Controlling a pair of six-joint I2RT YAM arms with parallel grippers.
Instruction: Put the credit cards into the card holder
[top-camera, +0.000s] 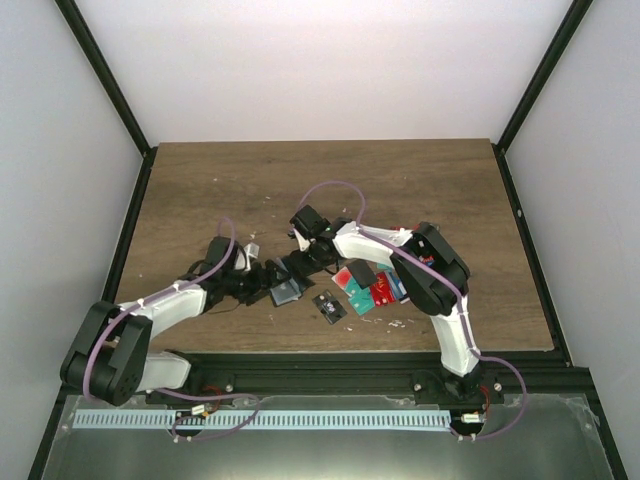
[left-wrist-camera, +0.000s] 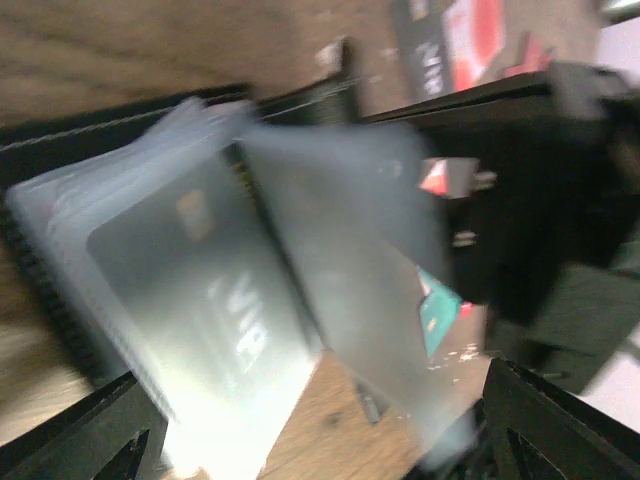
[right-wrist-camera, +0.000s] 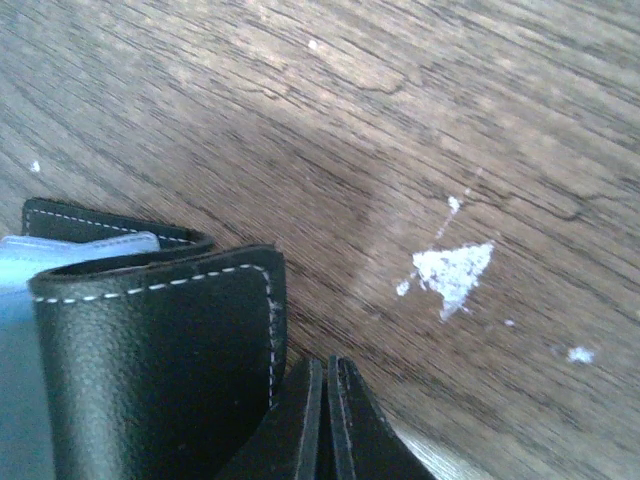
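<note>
The card holder (top-camera: 286, 292) has a black cover and clear sleeves. In the left wrist view, one sleeve holds a grey card (left-wrist-camera: 215, 260) with white print; another clear sleeve (left-wrist-camera: 345, 235) stands raised beside it. My right gripper is shut on the holder's edge, and the black cover (right-wrist-camera: 170, 350) is bent up beside its fingers. On the other side, my left gripper is open, its fingers spread around the sleeves. Loose on the table lie a black card (top-camera: 329, 306), a teal card (top-camera: 361, 300) and a red card (top-camera: 382, 289).
More cards lie partly hidden under my right arm (top-camera: 380, 248). The wooden table (top-camera: 320, 165) is clear at the back and far left. Both grippers are close together over the holder.
</note>
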